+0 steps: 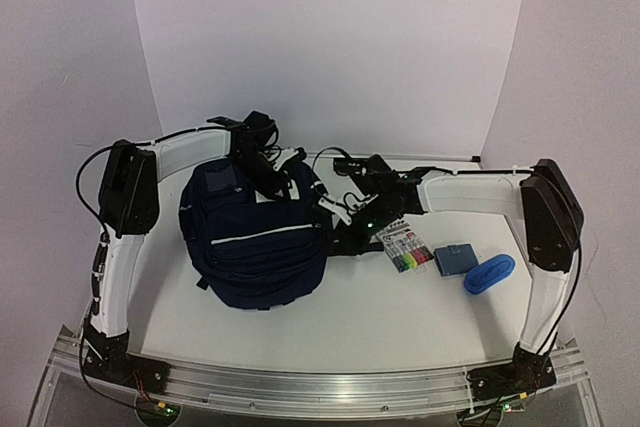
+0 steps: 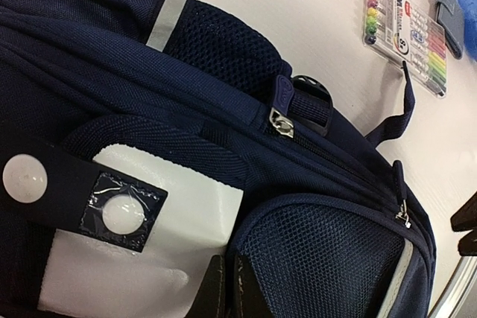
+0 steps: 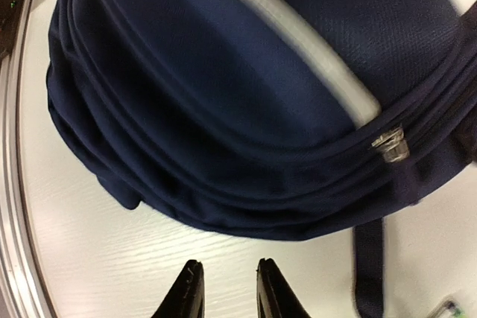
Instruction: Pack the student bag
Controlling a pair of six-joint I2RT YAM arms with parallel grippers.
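The navy school bag [image 1: 255,217] lies on the left half of the table, with a pale strip across its front. Over its upper part, my left gripper is shut beside a white panel [image 2: 149,281] and a mesh pocket [image 2: 317,251]; whether cloth is pinched there is hidden. At the bag's right edge is my right gripper, open, with bare table showing between its fingers. A zipper pull [image 2: 281,123] hangs along the seam. To the right lie a clear case of coloured markers [image 1: 404,246], a dark blue wallet [image 1: 456,259] and a bright blue pouch [image 1: 490,274].
A dark strap [image 3: 369,266] trails from the bag onto the table near the marker case. Clear table [image 1: 400,322] spreads along the front right. Walls close the back and sides, and a metal rail [image 1: 320,382] runs along the front.
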